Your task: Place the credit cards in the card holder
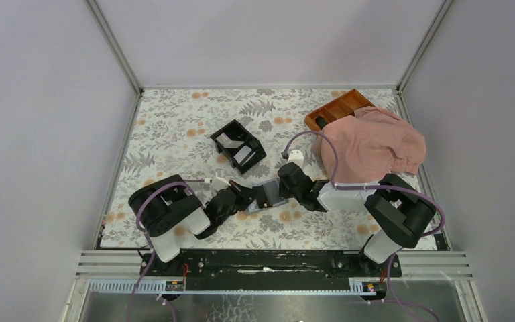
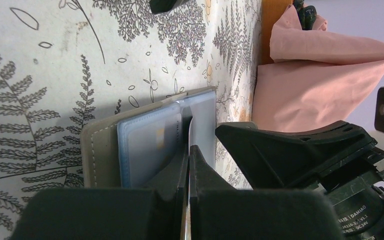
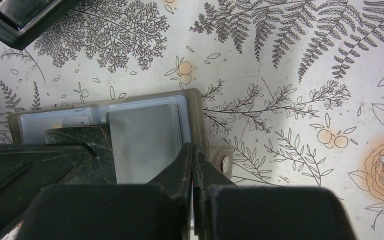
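Note:
The card holder point(image 1: 272, 190), with beige cover and translucent blue-edged sleeves, lies at the table's front middle, seen also in both wrist views point(image 2: 100, 145) point(image 3: 143, 142). My left gripper is shut at the middle of the sleeves, where a thin sleeve edge stands beside its fingertips; whether that is between them cannot be told. My right gripper is shut on or at the holder's right-hand sleeve edge. A black tray point(image 1: 237, 144) behind the holder holds white cards point(image 1: 245, 153).
A pink cloth point(image 1: 372, 144) and a wooden box point(image 1: 338, 107) occupy the back right. The table's left side and back middle are clear. The two grippers are close together over the holder.

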